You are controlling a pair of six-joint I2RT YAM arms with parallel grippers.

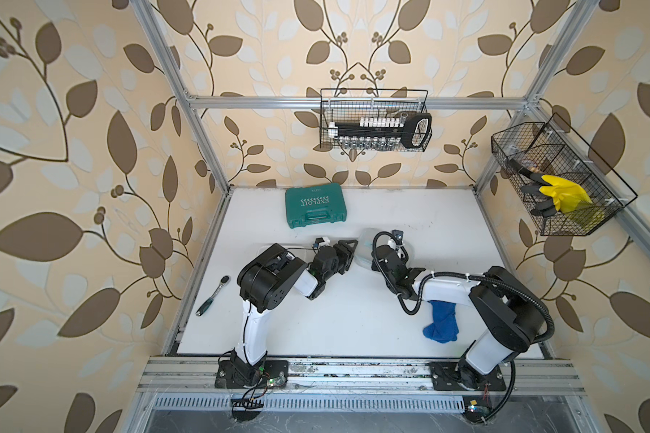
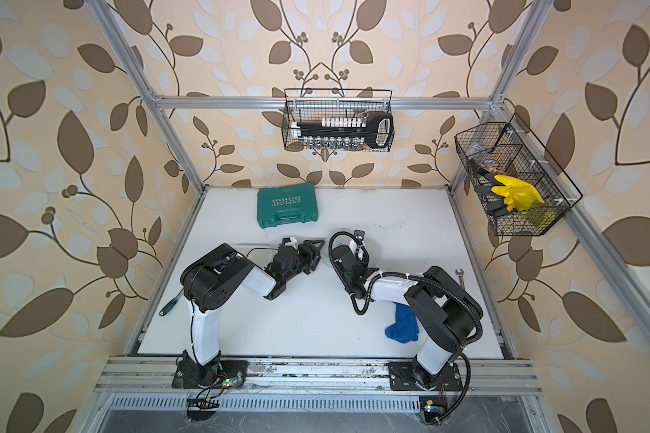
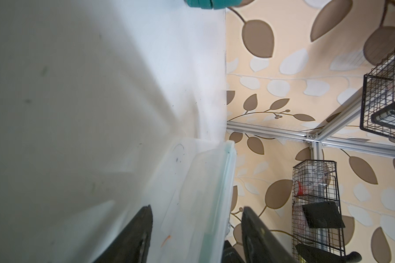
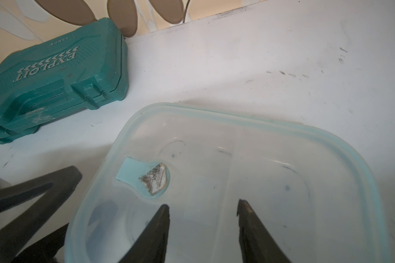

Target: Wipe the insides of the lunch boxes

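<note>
A clear lunch box [image 4: 259,175] with a pale turquoise rim lies on the table, mostly beneath my right gripper in the right wrist view. A light-blue patch with a worn label [image 4: 138,173] shows within the box's outline. The right fingers stand some way apart, with part of the box between them; the box's near side is out of view. My left gripper is open at the box's left side, with the box wall seen between its fingers; contact cannot be told. A blue cloth [image 1: 442,322] lies at the table's front right.
A green case [image 1: 315,205] stands at the back left. A screwdriver-like tool [image 1: 213,296] lies at the left edge, and a wrench [image 2: 460,275] at the right. Wire baskets [image 1: 375,122] hang on the back and right walls. The front middle is clear.
</note>
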